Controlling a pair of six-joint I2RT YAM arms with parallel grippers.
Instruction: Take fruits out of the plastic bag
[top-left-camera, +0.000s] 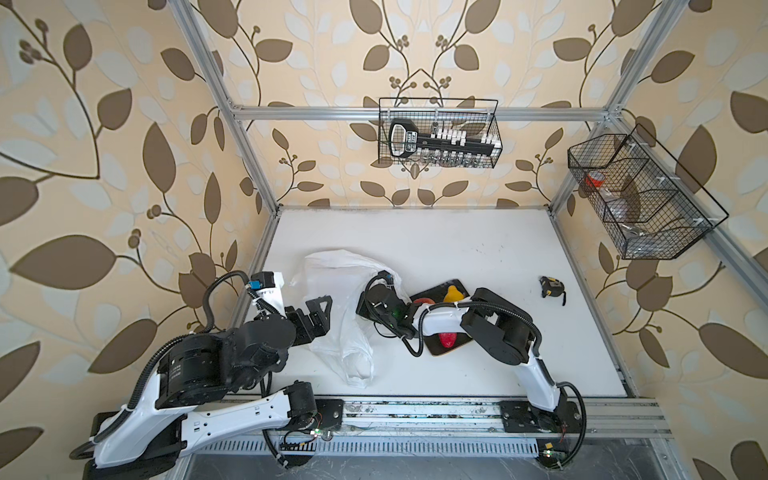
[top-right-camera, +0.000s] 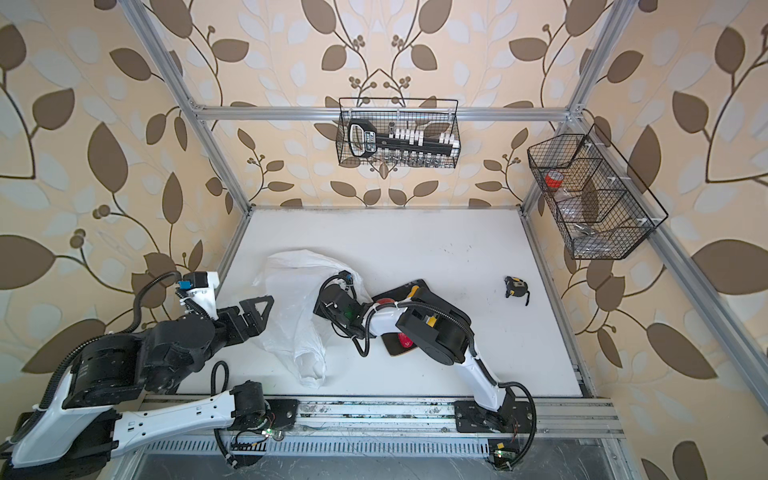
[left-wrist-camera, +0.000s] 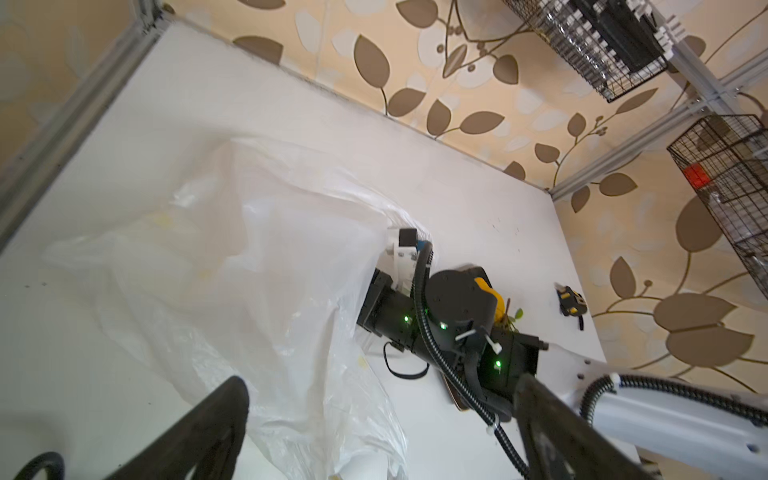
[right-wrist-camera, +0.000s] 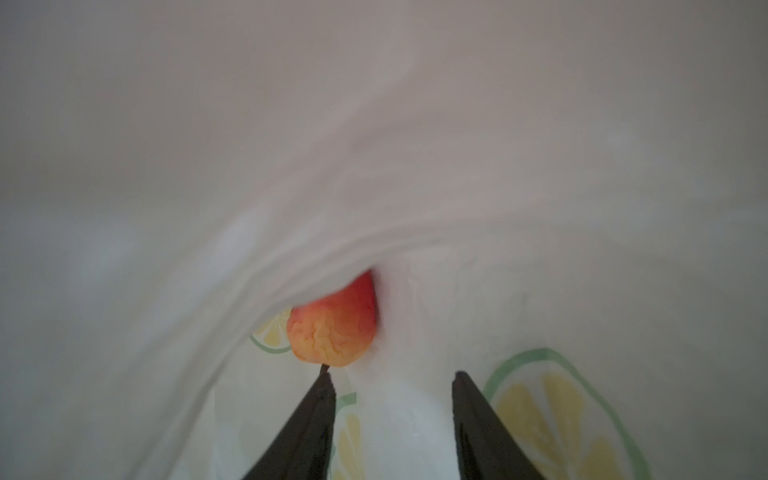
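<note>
A white plastic bag (top-left-camera: 340, 280) lies crumpled on the table's left half. Inside it, the right wrist view shows a red-orange fruit (right-wrist-camera: 334, 324) with a dark stem, its top covered by a bag fold. My right gripper is inside the bag, its fingers (right-wrist-camera: 318, 416) apart with nothing between them; the fruit sits beyond them and a little left. Over the bag's near left side is my left gripper (top-left-camera: 321, 314), open and empty. In the left wrist view the bag (left-wrist-camera: 280, 264) spreads beneath its wide-apart fingers (left-wrist-camera: 196, 440).
Under my right forearm a black tray (top-left-camera: 430, 293) holds a yellow fruit (top-left-camera: 453, 293) and a red one (top-left-camera: 448, 339). A tape measure (top-left-camera: 551, 286) lies at the right. The back of the table is clear.
</note>
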